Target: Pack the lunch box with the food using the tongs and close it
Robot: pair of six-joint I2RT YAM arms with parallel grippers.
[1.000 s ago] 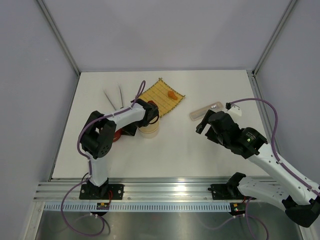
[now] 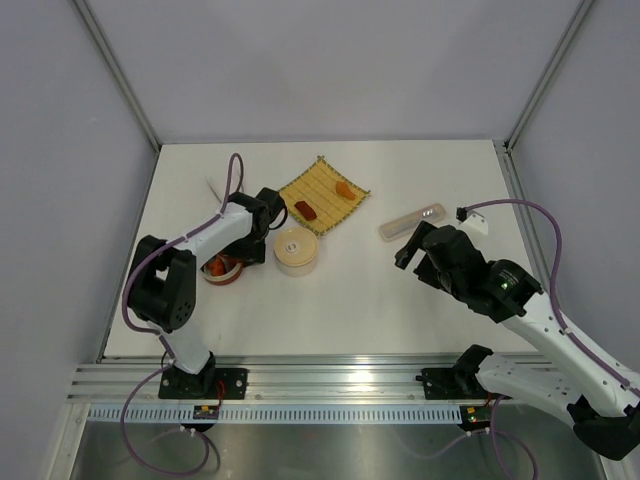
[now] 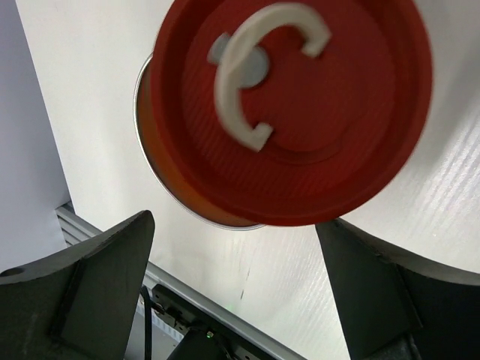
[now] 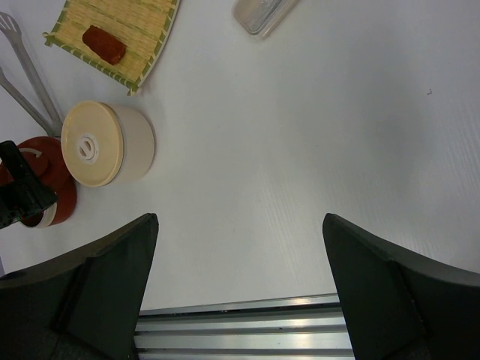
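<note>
A red lunch-box lid (image 3: 352, 112) with a white handle (image 3: 229, 82) fills much of the left wrist view, over a round metal-rimmed container (image 3: 169, 169). My left gripper is open just beside it. A cream lidded container (image 2: 296, 244) stands to its right. A bamboo mat (image 2: 325, 180) holds a brown piece (image 2: 305, 210) and an orange piece (image 2: 345, 190). My right gripper stands open over the right side, nothing between its fingers.
A clear oblong box (image 2: 410, 222) lies right of the mat. Utensils (image 4: 34, 75) lie at the back left. The table's middle front and right are clear.
My left arm has moved left, away from above the cream container, uncovering it and the brown piece on the mat. The right arm is almost unchanged.
</note>
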